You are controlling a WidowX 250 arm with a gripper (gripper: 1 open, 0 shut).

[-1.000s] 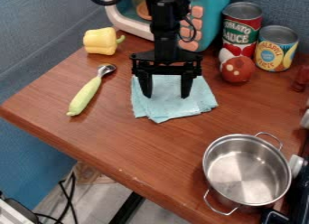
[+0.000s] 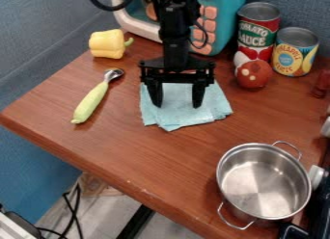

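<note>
My black gripper [image 2: 177, 89] hangs low at the centre, its fingers down over a light blue cloth [image 2: 180, 115] lying on the wooden table [image 2: 96, 137]. The two fingers stand apart; whether they touch the cloth is hard to tell. A pale green-handled utensil [image 2: 93, 97] lies left of the cloth. A steel pot [image 2: 261, 183] sits at the lower right.
Behind stand a yellow pepper [image 2: 108, 42], a teal toy appliance [image 2: 222, 13], a tomato sauce can [image 2: 258, 29], a yellow can [image 2: 295, 53] and a red tomato [image 2: 254, 74]. The table's front left is clear.
My gripper has moved slightly downward toward the cloth. The other objects are unmoved.
</note>
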